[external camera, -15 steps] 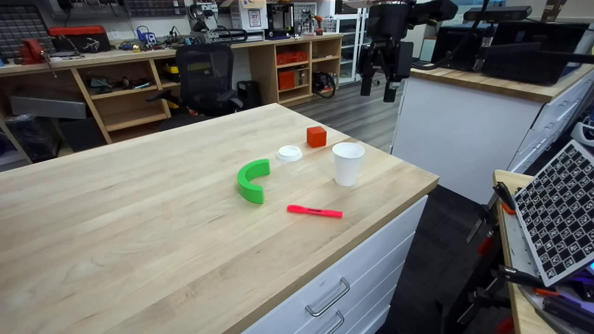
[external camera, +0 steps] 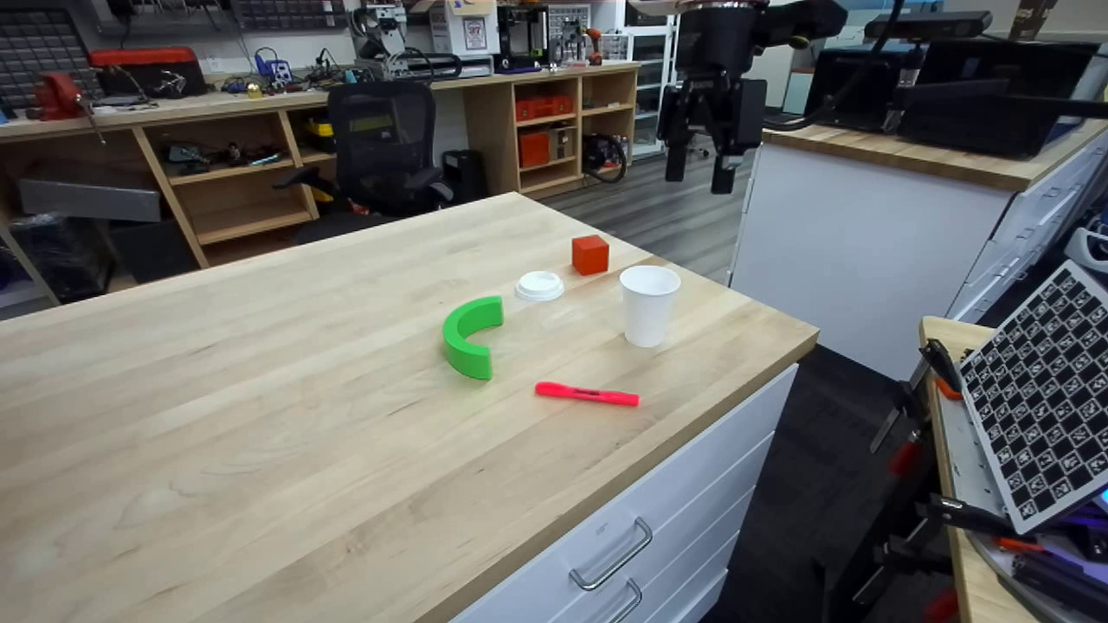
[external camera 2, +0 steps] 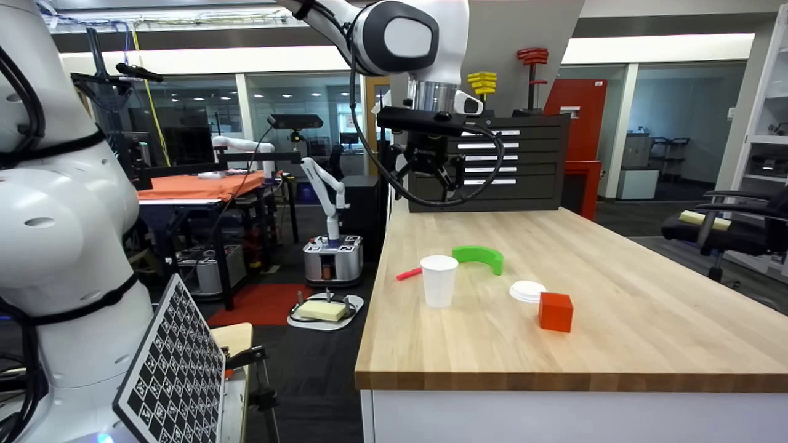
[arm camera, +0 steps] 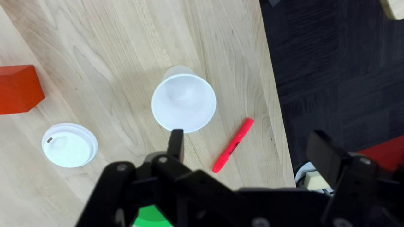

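My gripper [external camera: 698, 185] hangs open well above the tabletop, its fingers wide apart with nothing between them. A white cup [arm camera: 184, 102] stands upright and looks empty from above. Beside it lies a pink-red marker [arm camera: 233, 145], close to the table edge. The white lid [arm camera: 70, 145] rests flat on the wood, near a red-orange cube [external camera 2: 555, 311]. A green curved block [external camera: 473, 337] sits farther along the table; in the wrist view my gripper hides most of it.
The wooden table [external camera: 260, 436] has wide clear room beyond the green block. Its edge drops off close to the marker and cup. A dark tool chest [external camera 2: 510, 166] stands at the table's far end in exterior view 2. A checkered board [external camera: 1049, 394] is propped off to the side.
My gripper has shifted slightly to the left in exterior view 1, still raised. The objects on the table have not moved.
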